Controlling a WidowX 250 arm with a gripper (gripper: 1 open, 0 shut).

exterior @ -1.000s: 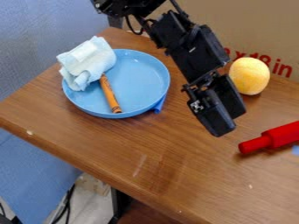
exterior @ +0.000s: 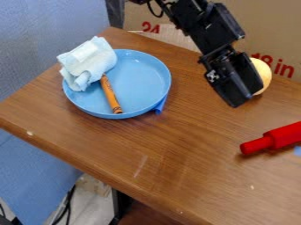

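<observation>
The black gripper (exterior: 235,81) hangs over the right rear of the table, in front of a yellow round object (exterior: 261,68); its fingertips are too unclear to tell how they stand. A blue plate (exterior: 139,75) on the left holds a white cloth (exterior: 87,61) and an orange stick-like item (exterior: 111,95). A red cylinder (exterior: 273,139) lies at the right.
The wooden table (exterior: 141,167) is clear in the middle and front. A small blue object (exterior: 160,106) lies by the plate's right side. A cardboard box (exterior: 270,22) stands behind, and the table's edge runs along the lower left.
The gripper has moved up and to the right, now covering more of the yellow object. The plate, its contents and the red cylinder look unchanged.
</observation>
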